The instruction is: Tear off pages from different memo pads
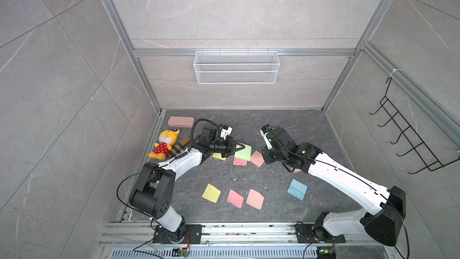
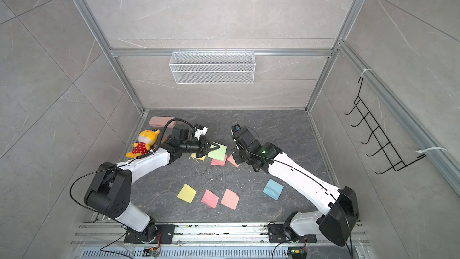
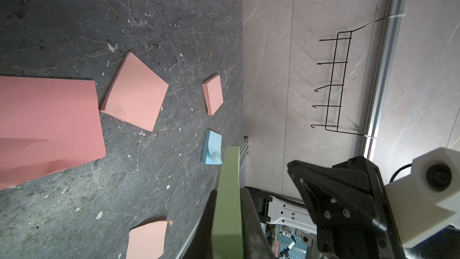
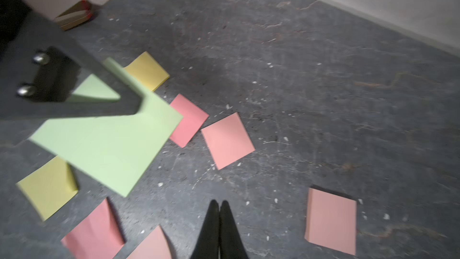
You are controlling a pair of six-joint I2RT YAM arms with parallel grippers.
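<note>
A pale green pad is held above the grey surface by my left gripper, which is shut on it; in the left wrist view it shows edge-on. My right gripper is shut, nothing between its fingers, just right of the green pad. Below lie pink pads and a yellow one. Along the front lie a yellow pad, two pink ones and a blue one.
A yellow plush toy and a pink block sit at the back left. A wire basket hangs on the back wall, a black hook rack on the right wall. The back right of the surface is clear.
</note>
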